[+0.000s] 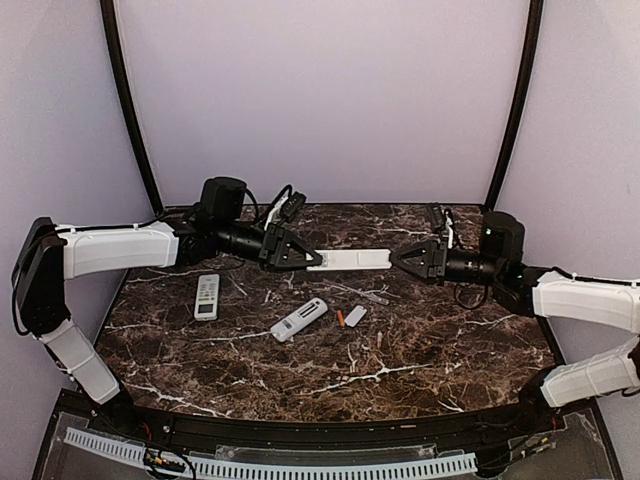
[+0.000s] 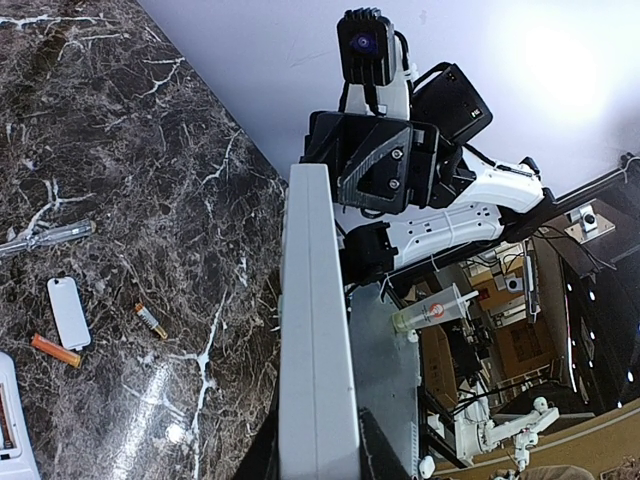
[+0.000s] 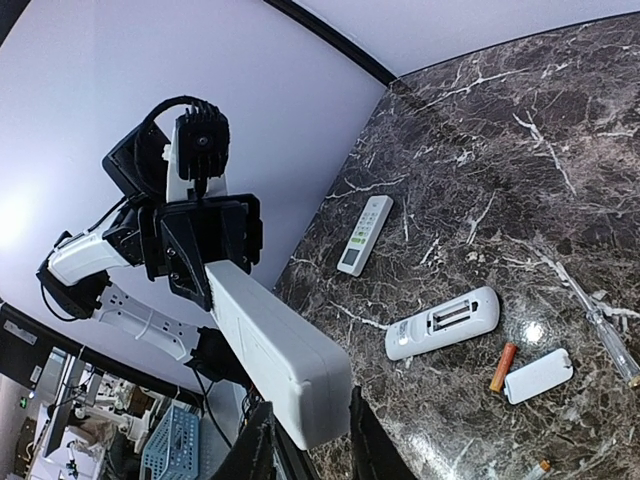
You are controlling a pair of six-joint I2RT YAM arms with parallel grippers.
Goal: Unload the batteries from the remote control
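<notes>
A long white box-shaped object (image 1: 358,260) is held level above the table, its left end in my left gripper (image 1: 314,261), shut on it. At its other end is my right gripper (image 1: 394,259); its fingers (image 3: 362,440) stand slightly apart just short of that end. Below, a white remote control (image 3: 443,322) lies with its battery compartment open and facing up. One orange battery (image 3: 504,367) rests beside a loose white cover (image 3: 539,376). A second battery (image 2: 150,320) lies nearer the front.
Another remote (image 1: 206,297), buttons up, lies at the left of the marble table. A clear screwdriver-like tool (image 3: 602,325) lies behind the cover. The front and right of the table are mostly free.
</notes>
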